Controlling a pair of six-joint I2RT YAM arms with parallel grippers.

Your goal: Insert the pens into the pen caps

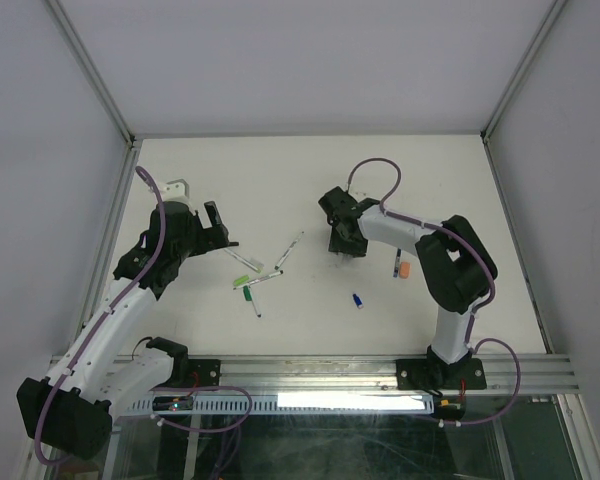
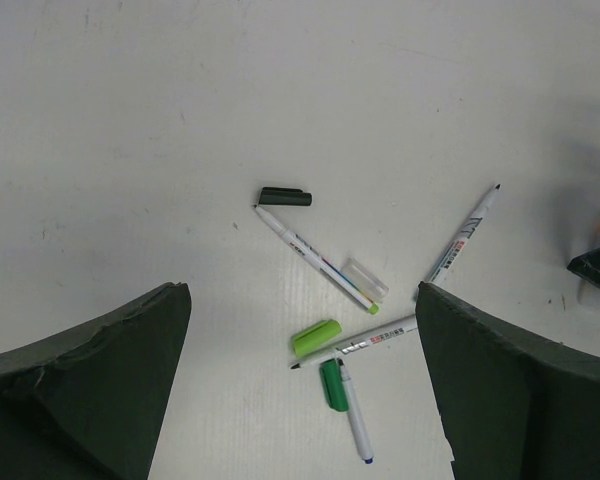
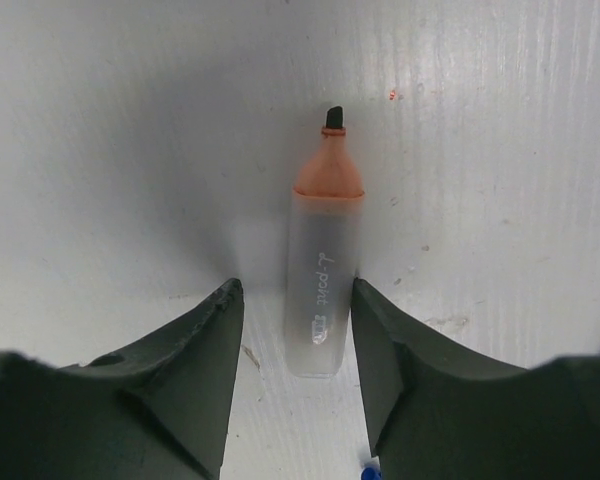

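A marker with an orange tip section and clear grey body point(image 3: 322, 285) lies between the fingers of my right gripper, low over the table and part open. My left gripper hangs open above several white pens, among them one with a lime end point(image 2: 315, 260), one at the right point(image 2: 458, 242), one across the middle point(image 2: 375, 337) and one with a blue end point(image 2: 358, 420). Caps lie among them: black point(image 2: 285, 196), clear point(image 2: 365, 280), lime point(image 2: 315, 337) and green point(image 2: 333, 385).
Right of centre lie a blue cap point(image 1: 358, 300), a dark blue pen point(image 1: 397, 263) and an orange piece point(image 1: 405, 270). The back of the white table point(image 1: 240, 170) is clear.
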